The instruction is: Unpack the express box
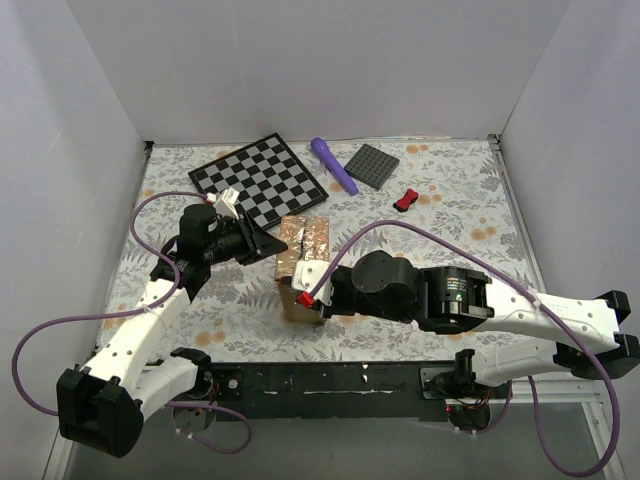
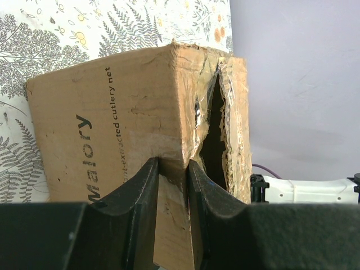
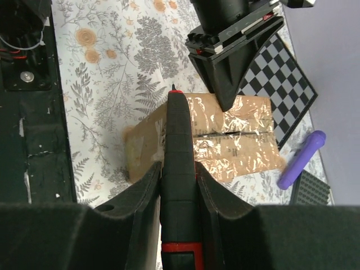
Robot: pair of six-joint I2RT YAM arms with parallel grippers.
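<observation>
The brown cardboard express box (image 1: 302,240) stands mid-table, its top covered in shiny tape with a dark slit down the middle. In the left wrist view the box (image 2: 101,118) shows printed lettering and a gap beside the near flap. My left gripper is shut on the box's upper edge. Held in my right gripper, which is shut on it, is a black cutter (image 3: 179,132) with red bands; its tip points toward the box's end. From above, the right arm covers the front of the box, and the cutter is mostly hidden.
Behind the box lie a checkered board (image 1: 262,180), a purple microphone-shaped object (image 1: 333,167) and a dark grey pad (image 1: 371,166). A small red-and-black item (image 1: 406,200) sits farther right. The patterned table is otherwise clear at the right.
</observation>
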